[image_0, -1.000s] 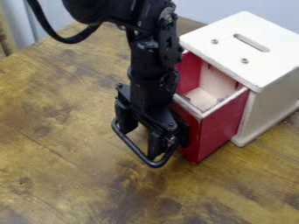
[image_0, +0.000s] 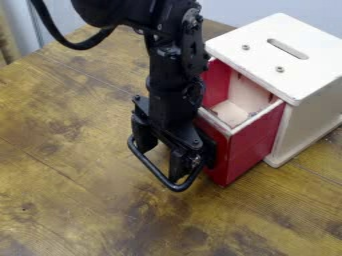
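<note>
My black gripper (image_0: 168, 150) hangs low over the wooden table, just left of a white box (image_0: 281, 60) with a red interior. A red-fronted drawer (image_0: 247, 145) stands pulled out of the box, its pale inside visible behind my wrist. The gripper is beside the drawer's front; whether its fingers are apart or closed, or touch the drawer, cannot be made out.
The wooden tabletop (image_0: 67, 170) is clear to the left and in front. A pale wall runs along the back, with a narrow upright edge at the far upper left.
</note>
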